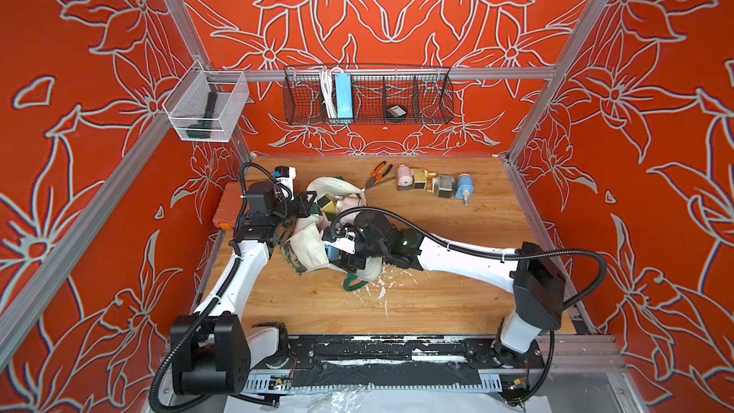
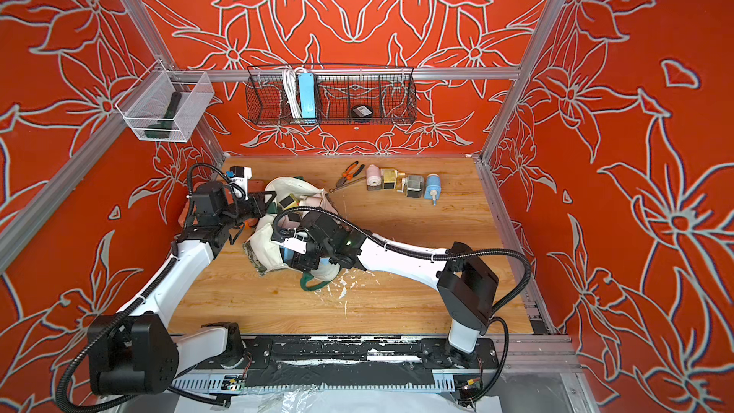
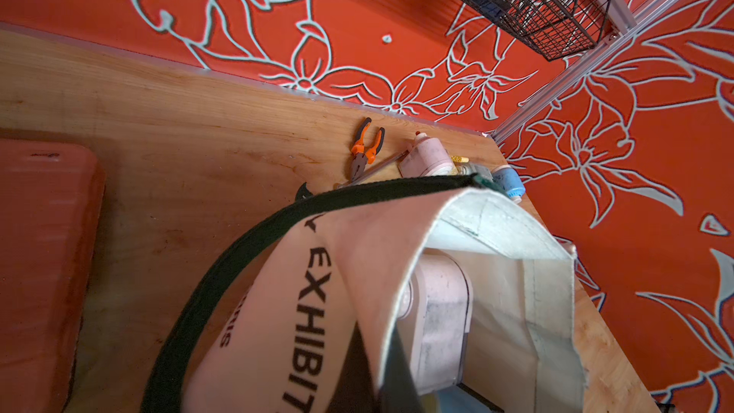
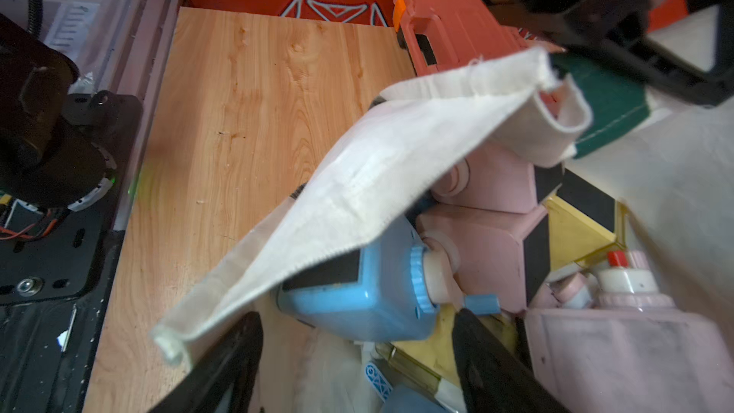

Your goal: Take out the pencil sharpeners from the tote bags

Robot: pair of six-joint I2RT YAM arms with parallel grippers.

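Observation:
A cream tote bag (image 1: 306,248) lies open, holding pink, yellow and blue sharpeners; the pink sharpener (image 3: 432,313) shows inside it in the left wrist view. My left gripper (image 1: 302,206) is shut at the bag's edge, apparently on its fabric, which rises close before that camera. My right gripper is part open over the bag's contents, its fingertips either side of and below a blue sharpener (image 4: 359,306), nothing clearly held. A flap of fabric (image 4: 359,176) overhangs that blue sharpener.
Pink, gold, grey and blue sharpeners (image 1: 464,187) stand in a row at back right, beside orange pliers (image 1: 380,172). An orange case (image 1: 228,202) is at left. Wire and clear baskets hang on the walls. The table's right middle is clear.

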